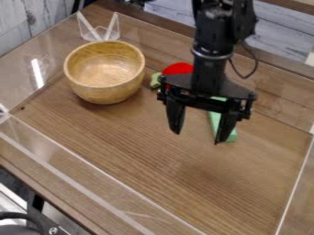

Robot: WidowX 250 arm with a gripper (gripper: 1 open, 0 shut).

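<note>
My black gripper (203,119) hangs low over the right-middle of the wooden table, open, its two fingers spread apart, with a green block (223,130) partly hidden behind the right finger. A red round object (173,71) sits behind my arm, partly covered, with a small green item (159,81) at its left.
A wooden bowl (105,72) stands at the upper left, with a clear plastic stand (98,27) behind it against the edge. The front half and right side of the table (147,184) are clear.
</note>
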